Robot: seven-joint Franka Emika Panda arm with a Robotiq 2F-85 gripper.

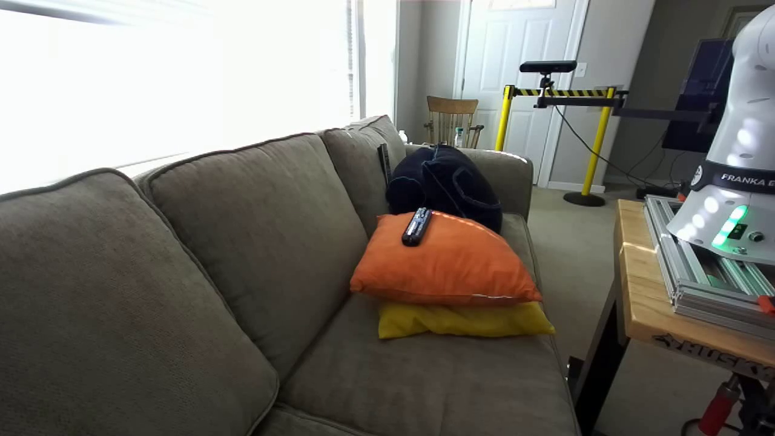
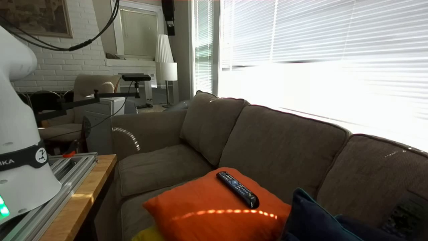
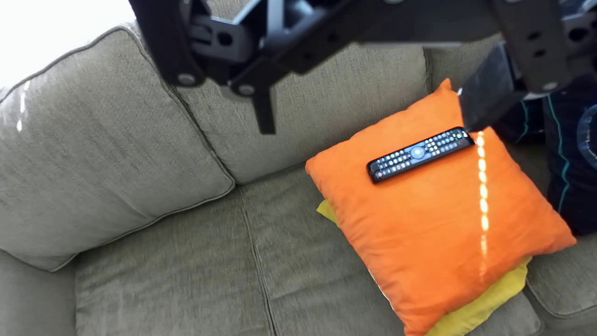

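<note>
A black remote (image 3: 419, 154) with pale buttons lies across the top of an orange pillow (image 3: 425, 224). Both exterior views show the same remote (image 1: 416, 226) (image 2: 237, 188) resting there, buttons up. Beneath the orange pillow a yellow pillow (image 1: 465, 320) sticks out on the couch seat. In the wrist view my gripper is wide open above the couch, its two fingers far apart with nothing held. The right finger overlaps the remote's far end in the picture; how high it is above it I cannot tell. Only exterior view 2 has part of the gripper in it, at the top edge.
Dark blue pillows (image 1: 454, 185) are heaped beside the orange one. Another dark remote-like object (image 1: 384, 161) leans against the couch back. The couch seat (image 3: 184, 269) left of the pillows is bare. A wooden workbench (image 1: 630, 290) carries the arm's base along the couch front.
</note>
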